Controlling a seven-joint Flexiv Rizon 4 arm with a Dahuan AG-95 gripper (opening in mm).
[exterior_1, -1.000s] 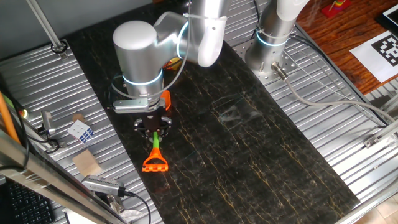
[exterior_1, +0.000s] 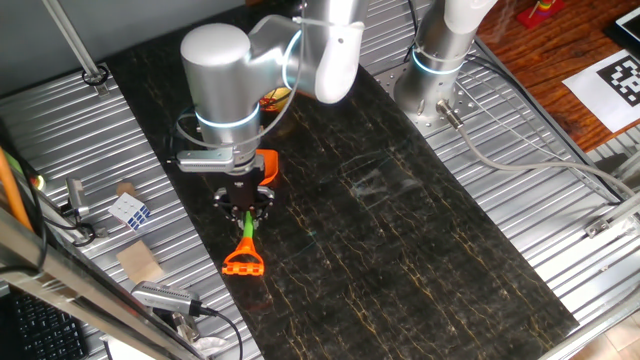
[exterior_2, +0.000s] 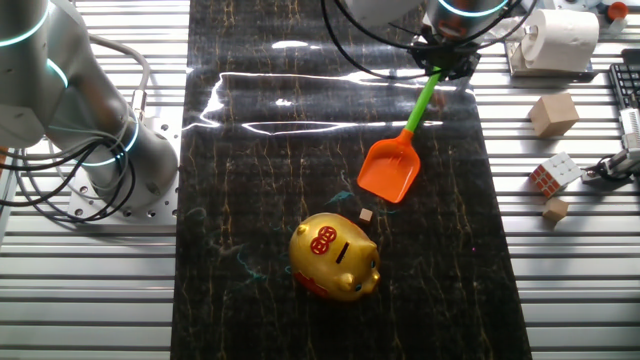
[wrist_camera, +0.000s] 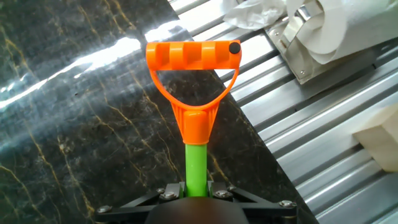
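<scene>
A toy shovel with an orange D-shaped handle (wrist_camera: 194, 56), a green shaft (wrist_camera: 196, 168) and an orange scoop (exterior_2: 390, 168) is in my gripper. The fingers close in on both sides of the green shaft. In exterior view 1 the handle points toward the near left edge of the black marbled board, while the scoop shows partly behind the arm. A gold piggy bank (exterior_2: 335, 257) with red markings sits on the board beyond the scoop, with a small tan cube (exterior_2: 366, 214) between them. Whether the scoop touches the board I cannot tell.
Beside the board lie a puzzle cube (exterior_1: 130, 210), wooden blocks (exterior_2: 553, 115) and a paper roll (exterior_2: 558, 40). A camera (exterior_1: 165, 297) on a stand is near the board's left edge. The board's right half (exterior_1: 420, 240) is clear.
The shovel's handle has shifted slightly left in exterior view 1, and more of the orange scoop shows beside the arm. My gripper stays around the shaft.
</scene>
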